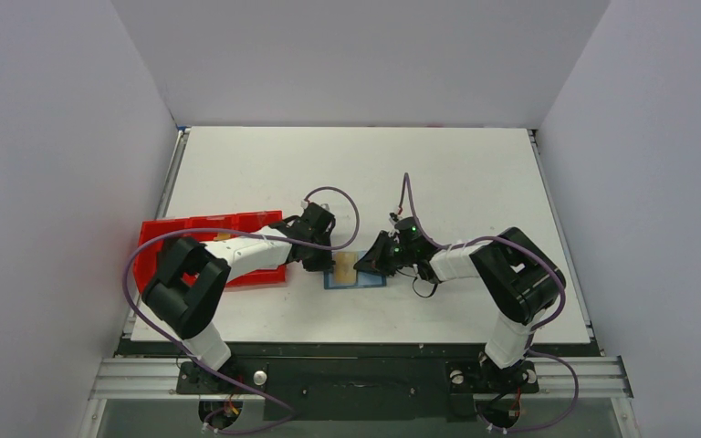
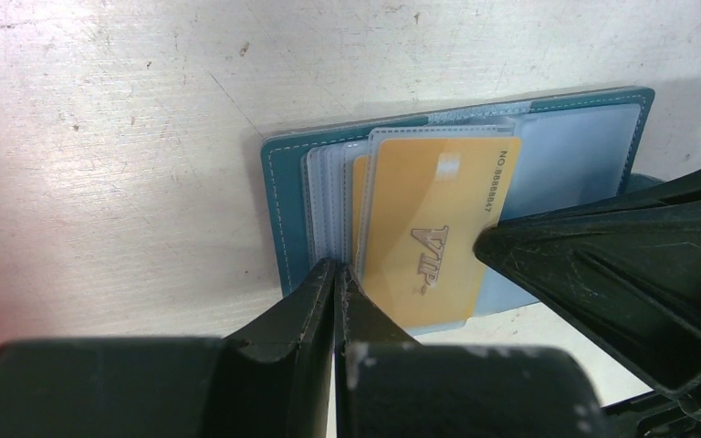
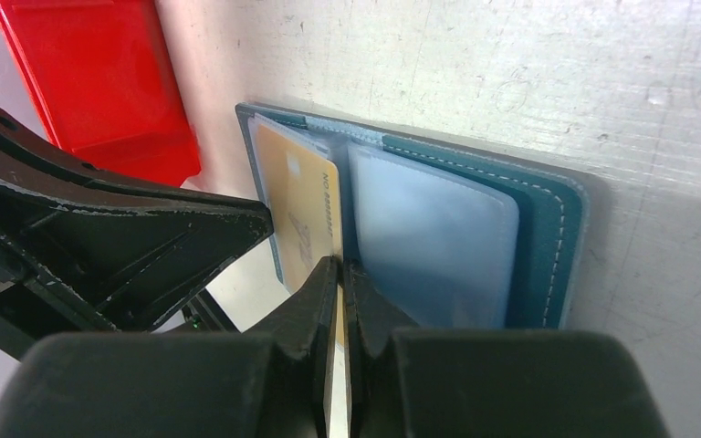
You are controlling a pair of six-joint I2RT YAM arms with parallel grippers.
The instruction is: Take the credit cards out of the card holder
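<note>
The blue card holder point(image 2: 575, 146) lies open on the table, with clear sleeves and a gold VIP card point(image 2: 424, 201). My left gripper is shut, its tips pressed at the sleeves left of the gold card; nothing clearly shows between them. My right gripper is shut on the right edge of the gold card, seen in the right wrist view point(image 3: 297, 201). In the top view both grippers meet over the holder from either side, partly hiding it.
A red compartmented tray point(image 1: 266, 274) stands on the left, under the left arm. The white table point(image 1: 356, 160) is clear at the back and along the front.
</note>
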